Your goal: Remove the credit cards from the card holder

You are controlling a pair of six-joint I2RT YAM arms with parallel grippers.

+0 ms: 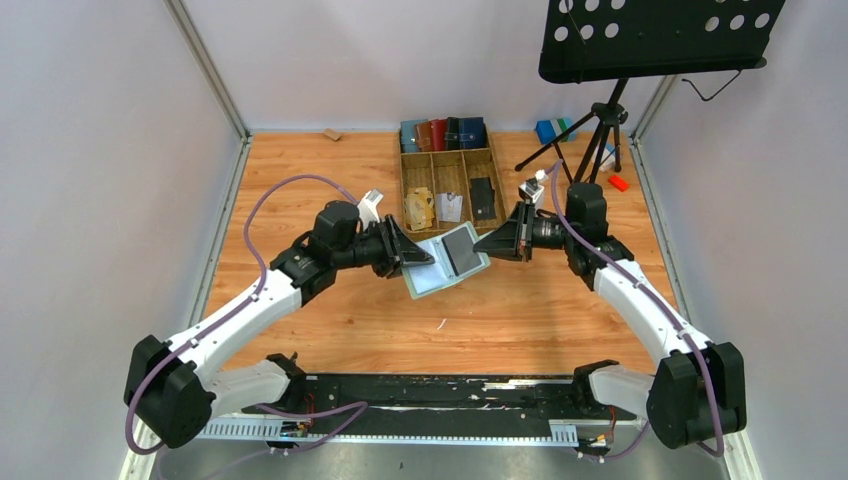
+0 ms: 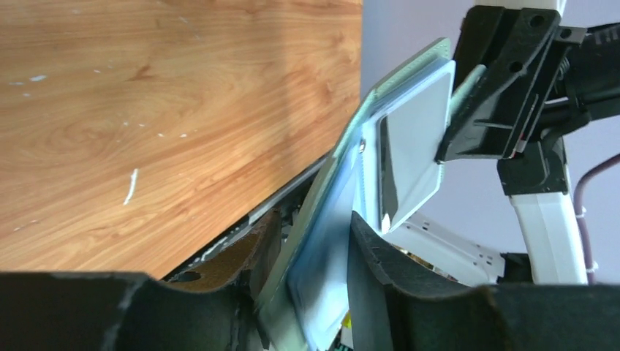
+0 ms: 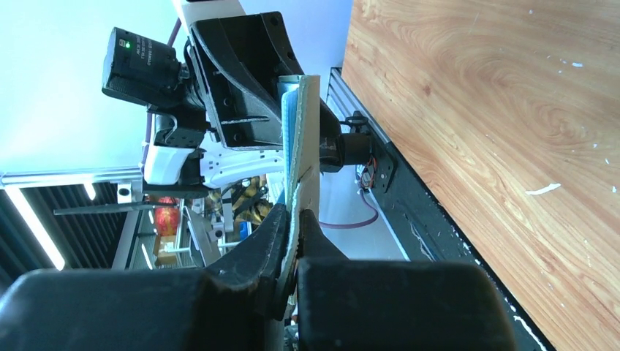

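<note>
An open pale green card holder, with a light blue inner sleeve and a grey panel, hangs between the grippers over the table. My right gripper is shut on its right side; in the right wrist view the holder stands edge-on between the fingers. My left gripper is at the left half. In the left wrist view its fingers straddle the holder at the blue sleeve; whether they grip it or are slightly apart is hard to tell. Any cards inside cannot be told apart.
A wooden compartment box with wallets and card pieces stands behind. A black music stand, blue box and red block are at the back right. The front and left of the table are mostly clear.
</note>
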